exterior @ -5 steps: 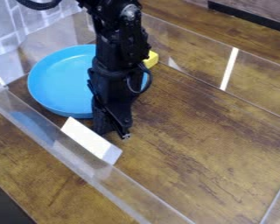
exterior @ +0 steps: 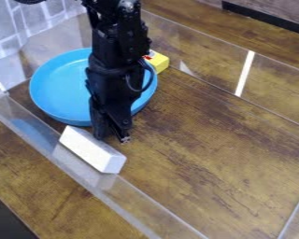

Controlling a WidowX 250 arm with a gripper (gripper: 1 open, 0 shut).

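Observation:
The black gripper (exterior: 112, 124) hangs over the near right part of the blue bowl (exterior: 60, 89), its tips low, just behind and above a white block (exterior: 92, 150). It looks shut, with nothing visible between its fingers, though the dark tips are hard to make out. The white block lies flat on the wooden floor in front of the bowl.
A yellow object (exterior: 159, 61) sits behind the arm at the bowl's back right. Clear plastic walls edge the area at left. The wooden surface (exterior: 220, 140) to the right is clear.
The gripper has shifted slightly to the left over the last second. The bowl looks about the same, but the block has shifted slightly to the left.

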